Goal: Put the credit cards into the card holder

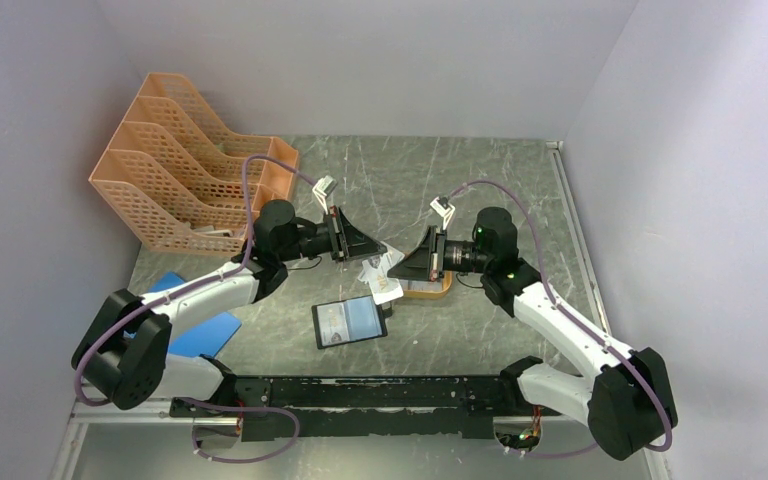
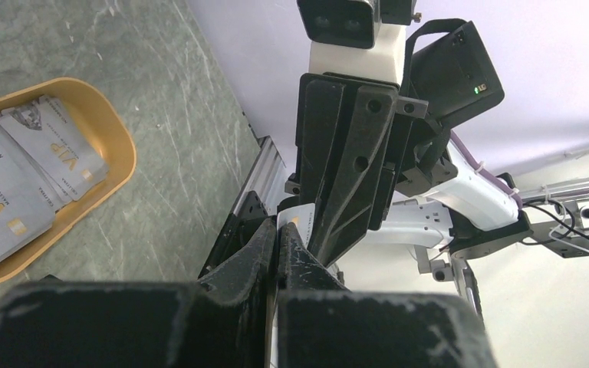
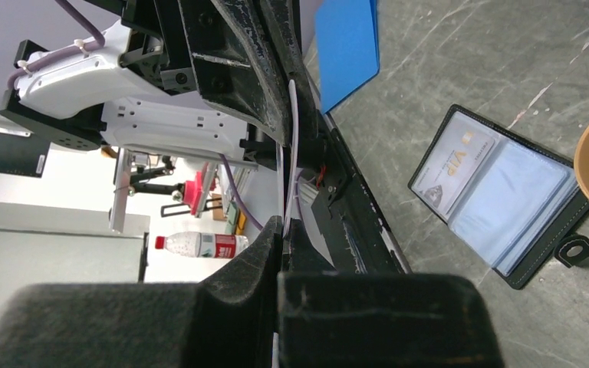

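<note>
Two white credit cards overlap between my grippers, raised above the table. My left gripper is shut on a card at their upper side; the card's face shows beyond its tips in the left wrist view. Close by, my right gripper is shut, and a thin card edge runs down between its fingertips in the right wrist view. Below lies the open black card holder, with a VIP card in one side and a clear sleeve on the other.
Several more VIP cards lie in the tan tray, partly beneath the right gripper. A blue folder is at the left and an orange rack at the back left. The far table is clear.
</note>
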